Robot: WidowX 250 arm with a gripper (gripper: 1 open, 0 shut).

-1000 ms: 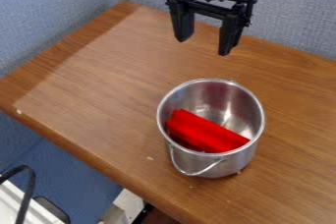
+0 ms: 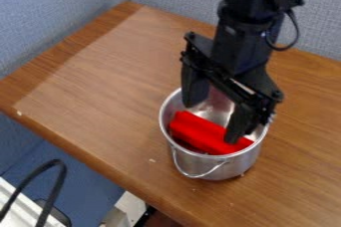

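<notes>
A silver metal pot (image 2: 200, 164) with a wire handle stands near the front edge of the wooden table. A red cylinder (image 2: 197, 131) lies tilted inside it. My black gripper (image 2: 214, 109) is open and reaches down over the pot's mouth, its fingers on either side above the red cylinder, partly hiding the pot's rim and interior.
The wooden table (image 2: 87, 82) is bare to the left and behind. Blue padded walls (image 2: 54, 12) bound it at the left and back. A black cable and white object sit off the table at the lower left.
My gripper has come down and forward from high over the back of the table to the pot. The pot and red cylinder look unmoved.
</notes>
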